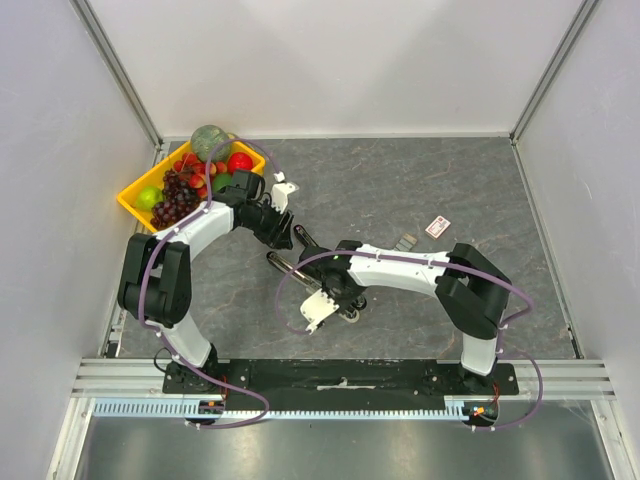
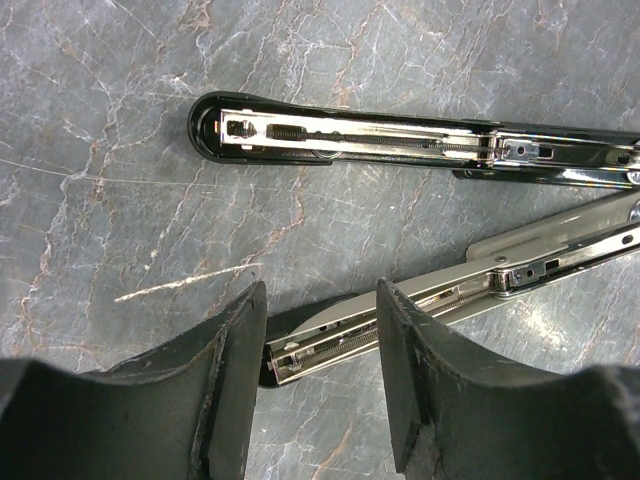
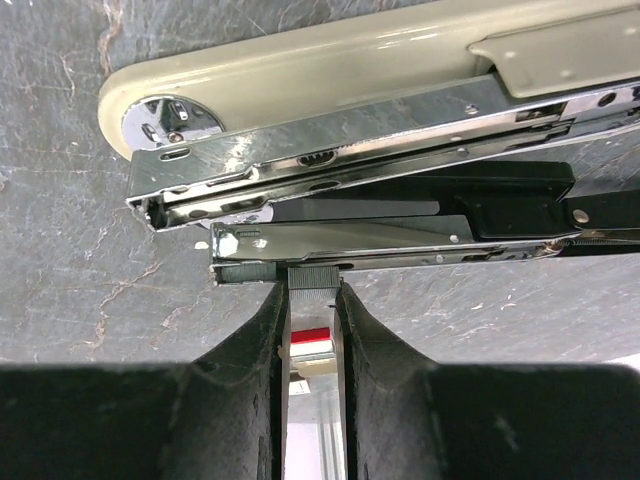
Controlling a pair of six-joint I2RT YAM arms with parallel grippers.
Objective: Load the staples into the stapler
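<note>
A black stapler (image 2: 400, 140) and a beige one (image 2: 590, 235) lie opened out on the grey table, converging toward one side in the left wrist view. My left gripper is open above the beige stapler's far end, with nothing held. In the right wrist view, a grey staple strip (image 3: 314, 284) fills the gap between the fingertips of my right gripper, its end against the black stapler's metal magazine (image 3: 350, 240). Whether the fingers press on the strip cannot be made out. A darker grey block (image 3: 246, 272) shows in the magazine beside it.
The beige stapler's body (image 3: 300, 65) lies close beside the black one. Grey pieces (image 1: 405, 242) and a small red-and-white box (image 1: 438, 227) lie behind the right arm. A yellow basket (image 1: 132, 197) of fruit stands at the back left. The table's back right is clear.
</note>
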